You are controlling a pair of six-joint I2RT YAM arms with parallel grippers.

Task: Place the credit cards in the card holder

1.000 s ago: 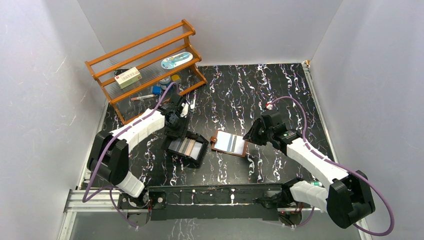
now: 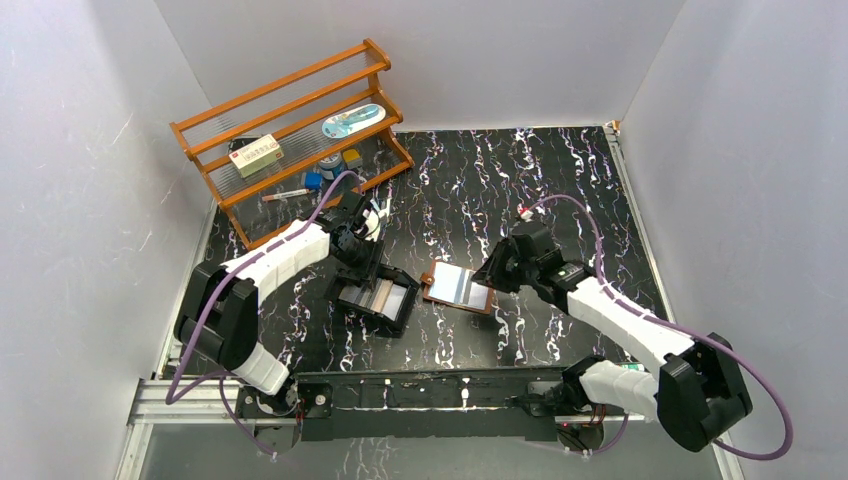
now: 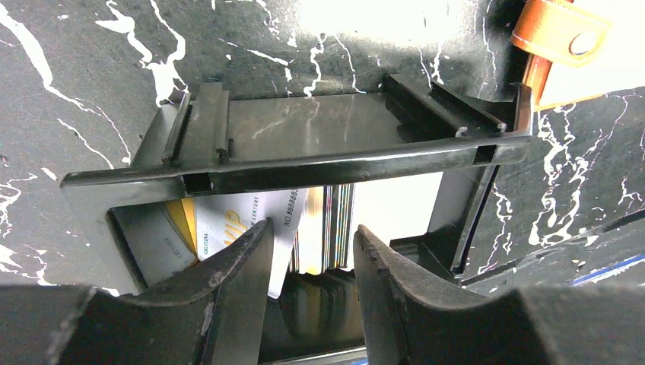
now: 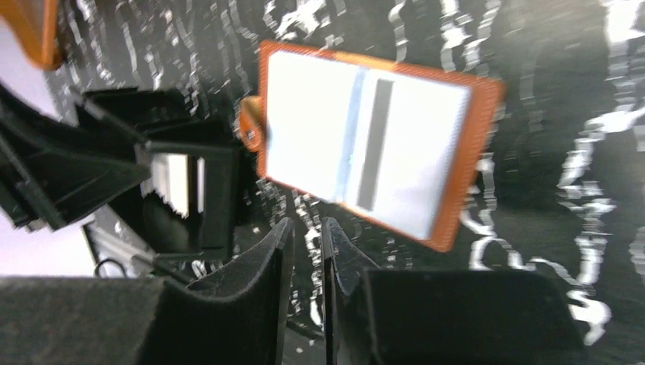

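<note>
Several cards stand in a black tray [image 3: 304, 169]; a silver-grey card [image 3: 255, 217] leans among them. My left gripper reaches down over the tray, its fingers part open, one fingertip overlapping the grey card's edge in the left wrist view. Whether it touches that card I cannot tell. The orange-brown card holder [image 4: 449, 205] lies open on the table right of the tray, showing clear sleeves [image 2: 458, 286] and a snap strap [image 3: 563, 34]. My right gripper hovers by the holder's right side, its fingers a narrow gap apart with nothing between them.
Behind the left arm stands a wooden rack [image 2: 285, 130] with a small box [image 2: 257, 156] and other items. The table [image 2: 510, 180] is clear behind the holder and to its right.
My right gripper has moved slightly left, closer over the holder's right edge. The left gripper has shifted a little toward the front, over the tray. Tray and holder have stayed put.
</note>
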